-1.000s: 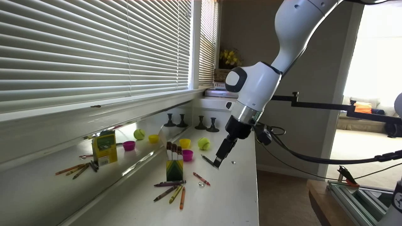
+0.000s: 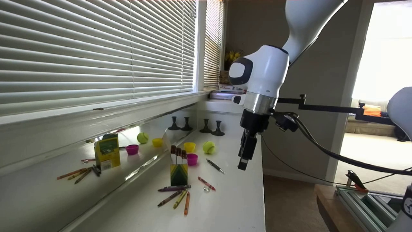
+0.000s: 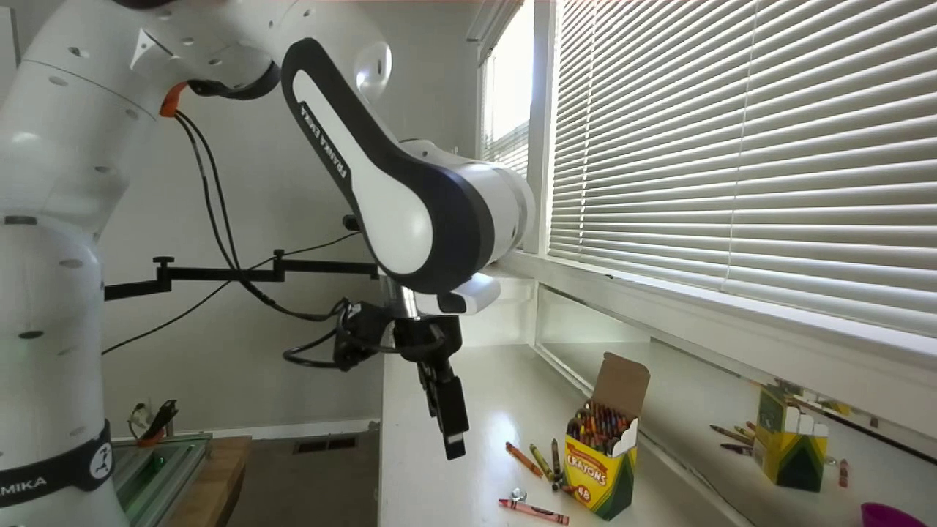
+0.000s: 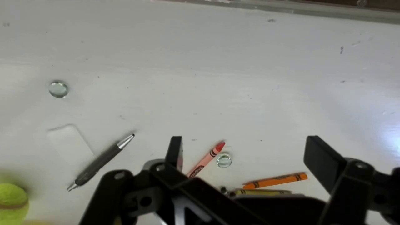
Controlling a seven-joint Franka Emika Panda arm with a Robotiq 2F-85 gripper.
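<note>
My gripper is open, its two black fingers wide apart with nothing held between them. It hangs above the white ledge, near the ledge's outer edge in exterior view 1. Below it in the wrist view lie a red crayon (image 4: 204, 161), partly behind the left finger, a clear glass gem (image 4: 224, 160) and an orange crayon (image 4: 275, 180). A grey pen (image 4: 100, 161) rests to the left, outside the fingers. Farther left is a second clear gem (image 4: 58, 89). The yellow and green crayon box (image 3: 602, 470) stands open, full of crayons.
A tennis ball (image 2: 209, 147), a magenta cup (image 2: 191, 159) and a yellow cup (image 2: 189, 147) sit beyond the box. Dark candlesticks (image 2: 218, 128) stand at the back. Loose crayons lie before the box. A reflective wall panel borders the ledge, whose outer side (image 2: 247, 201) is clear.
My gripper has moved up and toward the ledge's outer edge, away from the pen, and has swung from a slant to nearly upright. The objects on the ledge look unmoved.
</note>
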